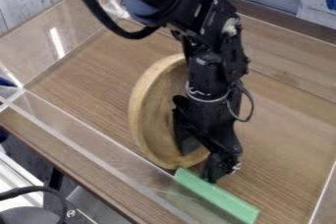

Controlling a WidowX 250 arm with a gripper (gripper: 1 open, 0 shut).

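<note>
My black gripper (pixel 206 152) points down at the middle of the wooden table, its lower end in front of a tan wooden bowl (pixel 147 107) that is tilted up on its side. The gripper's fingers overlap the bowl's inside and lower part, and whether they touch it is hard to tell. Just in front of them lies a long green object (pixel 226 198) at the table's near edge, its left end close to the gripper.
Bare table (pixel 98 71) is free to the left and right. Clear plastic walls run along the left and front edges. A white panelled wall stands behind, and black cables are at the lower left.
</note>
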